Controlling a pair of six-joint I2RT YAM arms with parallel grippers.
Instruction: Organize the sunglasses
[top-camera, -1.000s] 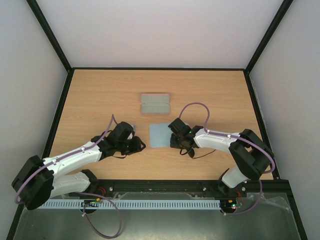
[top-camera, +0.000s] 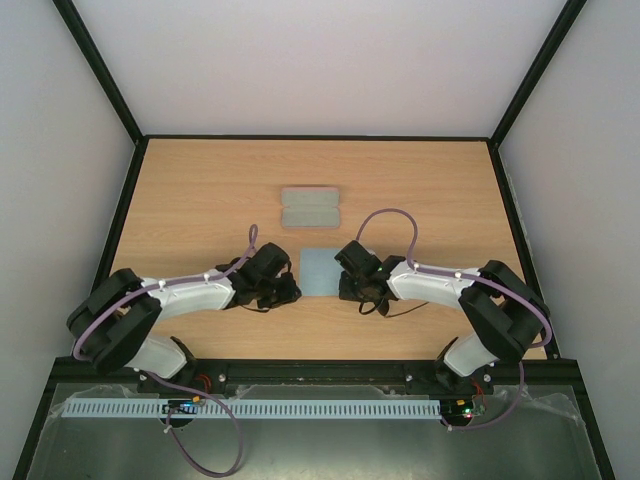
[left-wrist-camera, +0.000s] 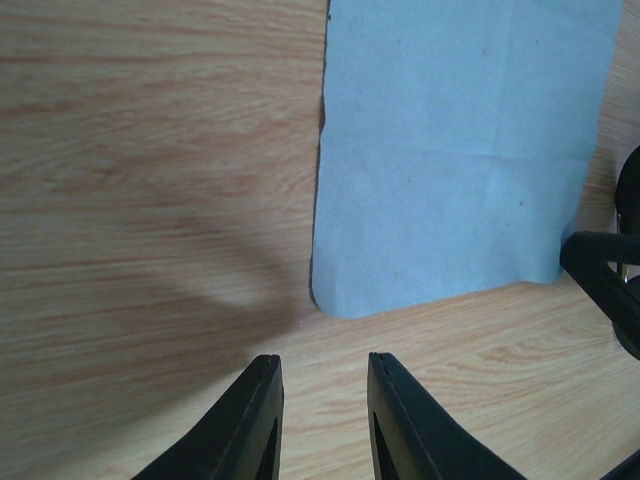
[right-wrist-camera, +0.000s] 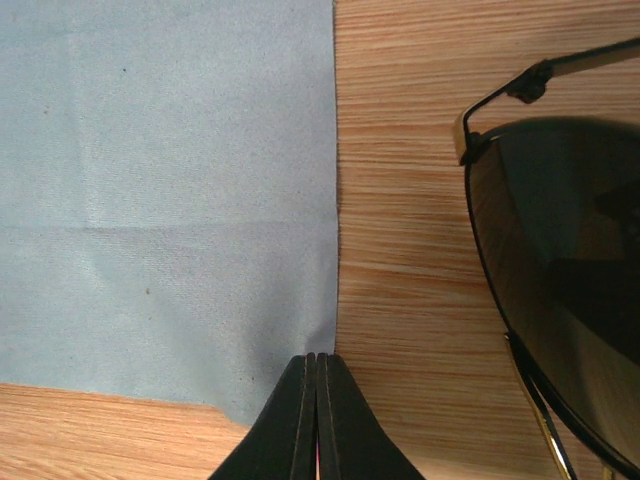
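Note:
A pale blue cloth (top-camera: 319, 270) lies flat on the table between my grippers; in the left wrist view (left-wrist-camera: 440, 170) its near left corner shows. My left gripper hangs above bare wood just short of that corner, open with nothing between its fingers. My right gripper is shut at the cloth's edge near a slightly lifted corner; whether fabric is between the tips I cannot tell. Dark-lensed sunglasses (right-wrist-camera: 550, 250) lie to the right of the cloth, largely hidden by the right arm in the top view.
An open case (top-camera: 310, 207) with grey-green interior lies behind the cloth near the table's middle. The rest of the wooden table (top-camera: 200, 180) is clear.
My left arm has moved right, toward the cloth, over the last second. The right arm has barely moved.

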